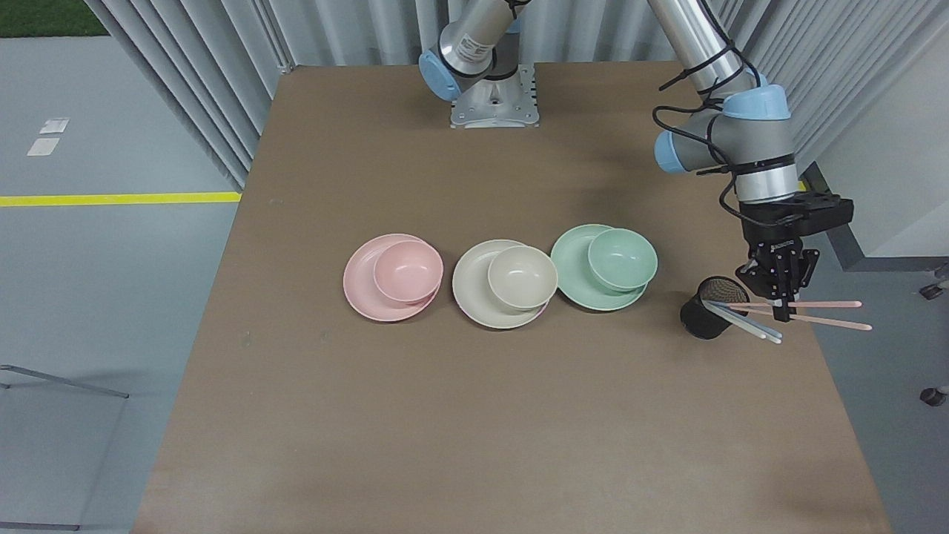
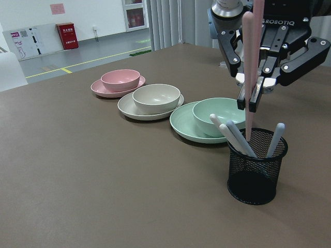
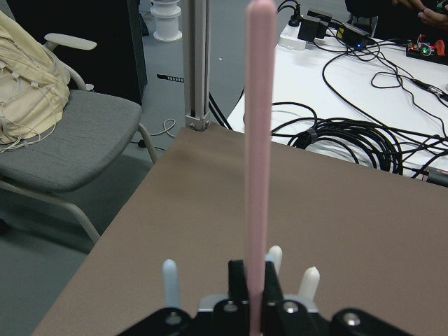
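Note:
My gripper [image 1: 783,307] is shut on the pink chopsticks [image 2: 251,62], held upright in the left view, their lower ends at the mouth of a black mesh pen holder [image 1: 703,320]. Blue and white chopsticks [image 2: 232,136] stand in that holder, leaning. In the wrist view a pink chopstick [image 3: 258,161] rises from between the fingertips, with the tops of the others below it. Left of the holder are three bowl-on-plate sets: green [image 1: 622,259], white [image 1: 522,277] and pink [image 1: 408,271].
The near half of the table [image 1: 498,427] is clear. The holder stands near the table's right edge. My arm's base [image 1: 494,111] is at the back.

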